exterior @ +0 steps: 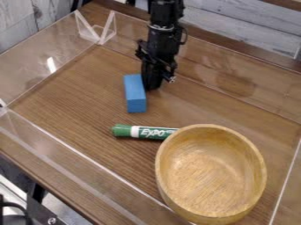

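Observation:
My gripper (153,75) is low over the wooden table at the upper middle, just behind a blue block (135,93), with its arm rising to the top edge. It appears shut; whether it touches the block is hard to tell. A green Expo marker (143,132) lies crosswise in front of the block. A yellow bowl (209,171) stands at the lower right.
The wooden table (70,105) has clear room to the left and right of the gripper. Clear panels edge the table at the left, and clear brackets stand near the back left corner.

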